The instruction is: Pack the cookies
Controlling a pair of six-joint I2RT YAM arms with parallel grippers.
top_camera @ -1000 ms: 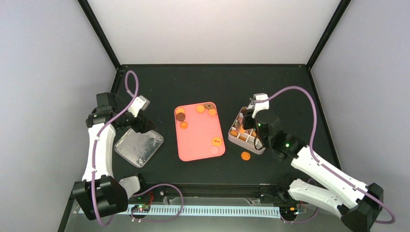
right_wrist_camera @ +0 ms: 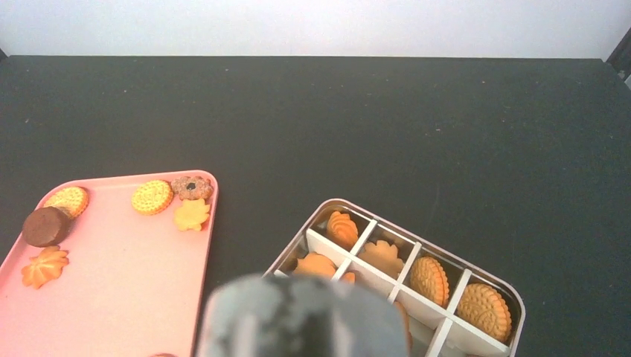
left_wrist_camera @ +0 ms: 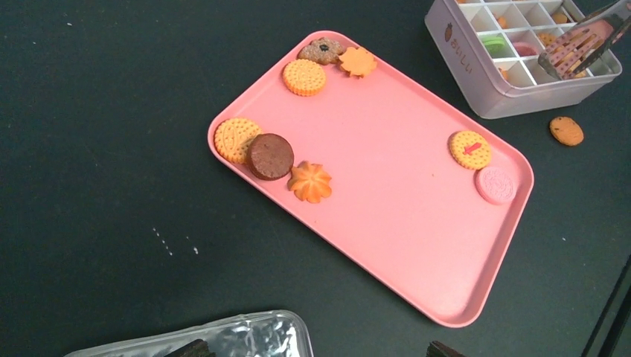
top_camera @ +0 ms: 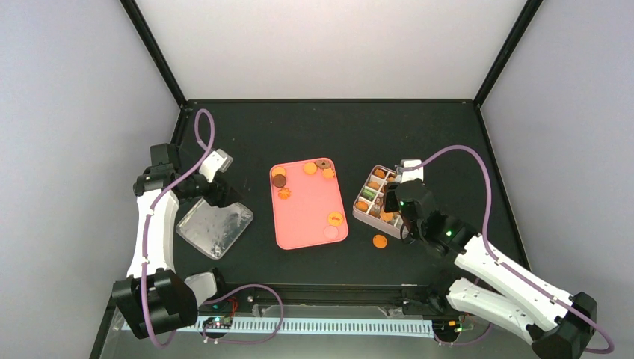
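A pink tray (top_camera: 306, 209) holds round, flower, chocolate and pink cookies. Right of it stands the divided box with cookies in many compartments; the right wrist view shows orange cookies in its far row. My right gripper, with pink-looking fingertips, is over the box, reaching into it; whether it holds anything is unclear. A single cookie (left_wrist_camera: 566, 131) lies on the table by the box. My left gripper (top_camera: 224, 196) stands open above the clear plastic container (top_camera: 213, 228), left of the tray.
The dark table (top_camera: 314, 127) is free behind the tray and box. The frame's front rail runs below them.
Over the last second my right gripper moved slightly rightward and toward the front over the box. The left arm barely moved.
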